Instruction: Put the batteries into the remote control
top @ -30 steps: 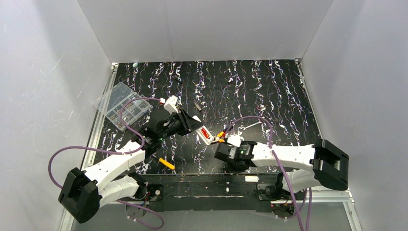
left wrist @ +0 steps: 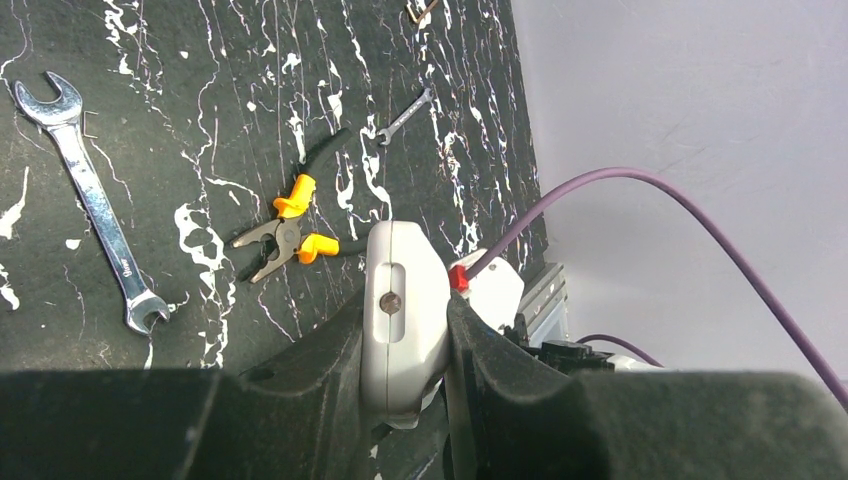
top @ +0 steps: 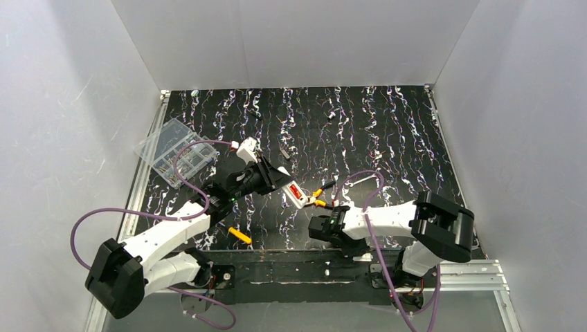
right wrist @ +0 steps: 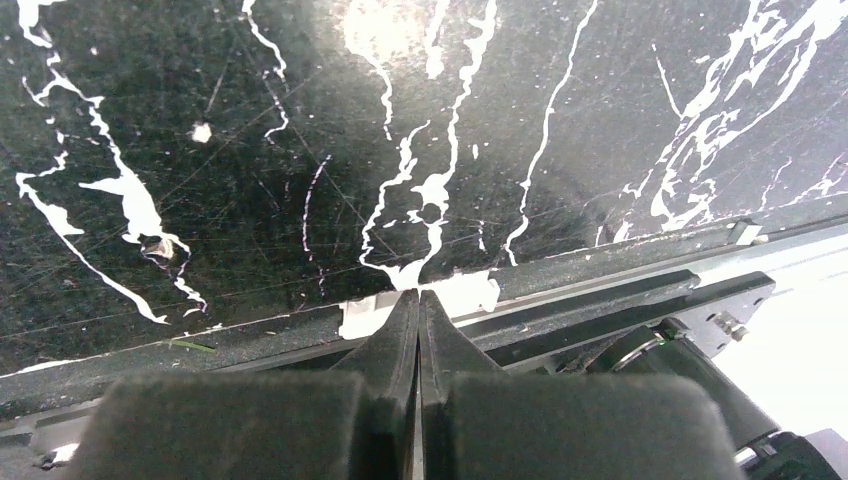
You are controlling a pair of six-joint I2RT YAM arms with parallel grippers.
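Note:
My left gripper is shut on the white remote control (left wrist: 408, 290), held above the table's middle. In the top view the remote's open bay (top: 295, 191) faces up and shows red and orange inside. The flat white battery cover (right wrist: 465, 296) lies at the table's front edge in the right wrist view. My right gripper is shut, with nothing between its fingers. Its tips overlap the cover's middle in that view, and the cover stays outside them, showing on both sides. Whether the tips touch it I cannot tell.
Pliers with yellow and black handles (left wrist: 288, 232) lie beside the remote. A large wrench (left wrist: 92, 200) and a small wrench (left wrist: 405, 117) rest on the marbled table. A clear parts box (top: 181, 153) stands at left, a yellow tool (top: 239, 236) near the front. The table's back is mostly clear.
My right gripper has swung across to the cover from its left, and its tips now overlap it. The left gripper keeps the remote still.

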